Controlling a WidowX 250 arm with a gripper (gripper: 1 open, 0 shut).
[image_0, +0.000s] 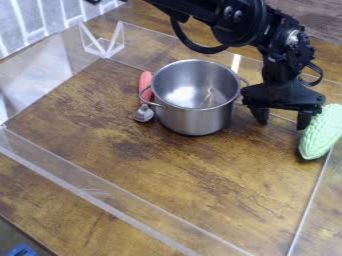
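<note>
A steel pot (195, 115) sits on the wooden table, empty apart from reflections inside. A pinkish-red handled item (146, 86) lies behind its left side, with a small metal piece beside it. At the right, a pale green corn-like object (319, 133) lies on the table. My black gripper (283, 112) is low between the pot and the green object, close to both; whether its fingers are open or shut is unclear.
The wooden table (94, 150) has wide free room at the left and front. Clear plastic walls or strips run along its sides, and a white strip stands behind the pot.
</note>
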